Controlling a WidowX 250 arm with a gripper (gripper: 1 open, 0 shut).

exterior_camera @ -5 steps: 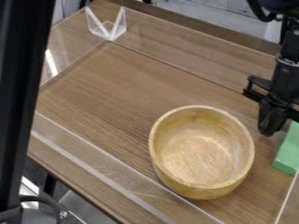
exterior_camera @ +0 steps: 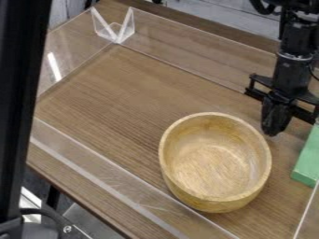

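Note:
A black robot arm reaches down from the top right, its gripper [exterior_camera: 274,119] low over the wooden table at the right, just behind a round pale wooden bowl [exterior_camera: 214,161]. The gripper looks shut, with nothing visible between its dark fingers. To its lower right lies a green block [exterior_camera: 307,161], partly cut off by the picture's edge. The bowl is empty.
The wooden table [exterior_camera: 118,103] is clear across its middle and left. Clear plastic edging runs along its sides, with a clear angular piece [exterior_camera: 115,28] at the back left. A black post stands at the near left.
The arm and gripper have moved a little to the left, away from the green block and toward the area behind the bowl. The bowl and block look unmoved.

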